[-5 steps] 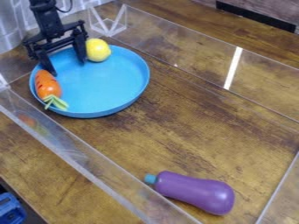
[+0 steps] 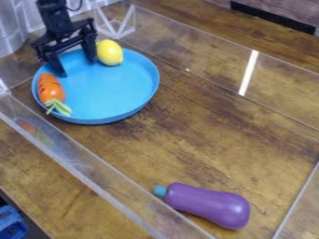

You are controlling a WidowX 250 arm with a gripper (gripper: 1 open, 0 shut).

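Observation:
The black gripper (image 2: 67,49) is over the back left of a blue plate (image 2: 115,103), fingers pointing down into it. It is open and holds nothing. An orange toy carrot (image 2: 50,90) with pale green leaves lies on the plate's left side, below the gripper. A yellow lemon-like toy (image 2: 110,52) sits at the plate's back, just right of the gripper. A purple toy eggplant (image 2: 207,203) lies on the wooden table at the front right.
Clear walls (image 2: 251,71) enclose the work area. The middle and right of the wooden table (image 2: 225,131) are otherwise bare. A blue object (image 2: 7,224) is at the lower left, outside the walls.
The gripper has shifted slightly over the back left of the plate. The eggplant looks unmoved, but the lemon has shifted slightly to the right.

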